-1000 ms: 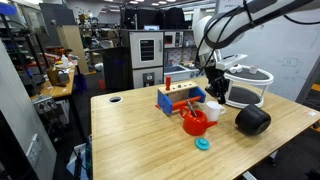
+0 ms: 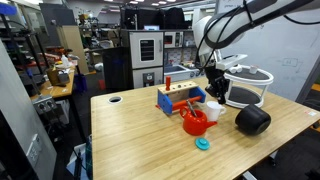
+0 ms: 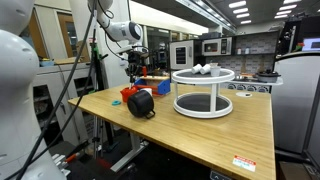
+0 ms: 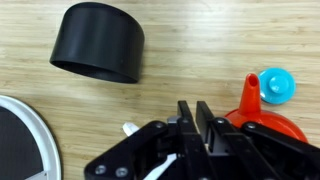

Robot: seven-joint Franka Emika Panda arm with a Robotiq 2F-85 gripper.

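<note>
My gripper is shut, with nothing showing between its fingers. In the first exterior view the gripper (image 2: pixel 217 97) hangs above the table, close over a white mug (image 2: pixel 213 112). From the wrist, only a white bit of the mug (image 4: pixel 130 128) shows; the gripper covers much of the rest. Beside the mug is a red pot (image 2: pixel 194 124) with a red handle or spout sticking up. A black cylindrical container (image 4: pixel 98 42) lies on its side to the right in the first exterior view. A small teal round lid (image 2: pixel 202 143) rests flat in front of the pot.
Behind the pot stands a blue box (image 2: pixel 177 96) with red parts. A white two-tier round stand (image 3: pixel 203 97) is near the black container. The left part of the wooden table (image 2: pixel 125 130) is clear apart from a small dark round thing (image 2: pixel 115 99).
</note>
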